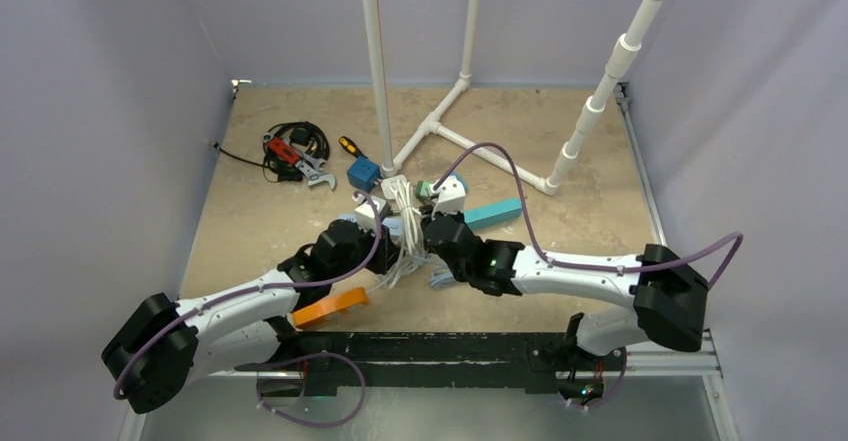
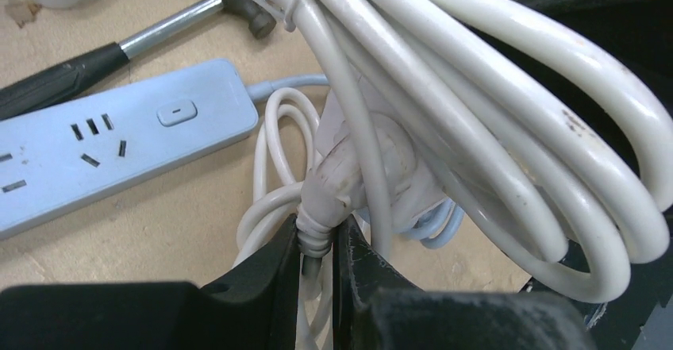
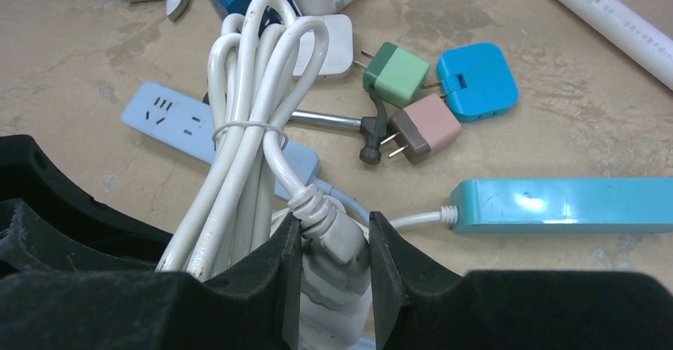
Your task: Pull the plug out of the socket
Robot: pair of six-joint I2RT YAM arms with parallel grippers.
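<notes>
A coiled white cable (image 1: 408, 226) lies between my two grippers, with white connector ends at its lower part. In the left wrist view, my left gripper is shut on the ribbed collar of one white cable end (image 2: 316, 235). Above it, a whitish socket (image 2: 349, 167) is partly covered by the coil. My right gripper stands part open around a white plug (image 3: 337, 243), which fills the gap below its ribbed neck. Whether both right fingers press on it cannot be told. The joint between plug and socket is hidden.
A pale blue power strip (image 2: 119, 128) and a hammer (image 2: 171, 28) lie beside the coil. Green (image 3: 397, 74), pink (image 3: 428, 126) and blue (image 3: 478, 82) adapters sit beyond, with a teal bar (image 3: 563, 203) to the right. White pipes (image 1: 435, 126) stand behind. The table's right side is mostly clear.
</notes>
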